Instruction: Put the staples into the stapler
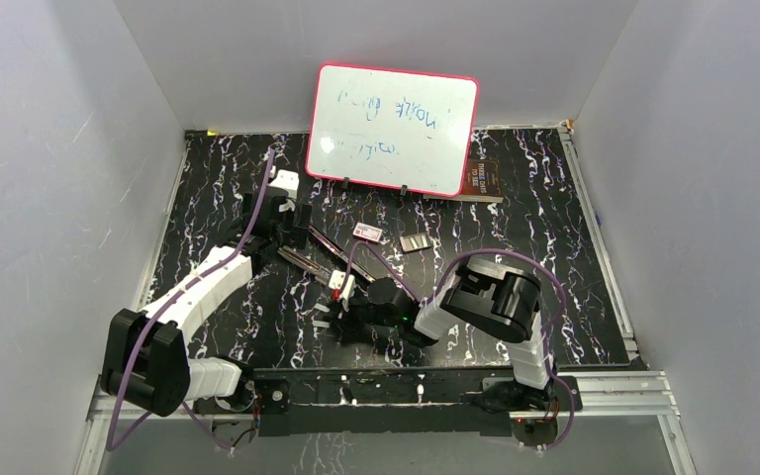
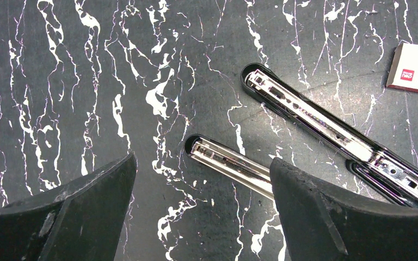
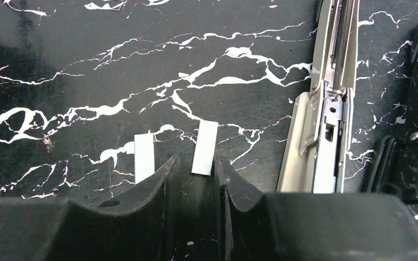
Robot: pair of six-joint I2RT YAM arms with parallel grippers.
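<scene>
Two white staple strips lie on the table in the right wrist view: one strip (image 3: pixel 205 142) has its near end in the gap between the fingertips of my right gripper, which is part open. The other strip (image 3: pixel 145 155) lies to the left, outside that gripper's left finger. A beige-sided stapler (image 3: pixel 318 141) lies opened out to the right of the strips. Beyond it is a black stapler (image 3: pixel 413 163), also opened out. My left gripper is wide open and empty, its fingers framing the beige stapler's end (image 2: pixel 226 162) in view.
A red-and-white staple box (image 1: pixel 367 233) sits behind the staplers, with a small tray of strips (image 1: pixel 415 242) to its right. A whiteboard (image 1: pixel 396 129) leans at the back over a book (image 1: pixel 482 179). The table's right side is clear.
</scene>
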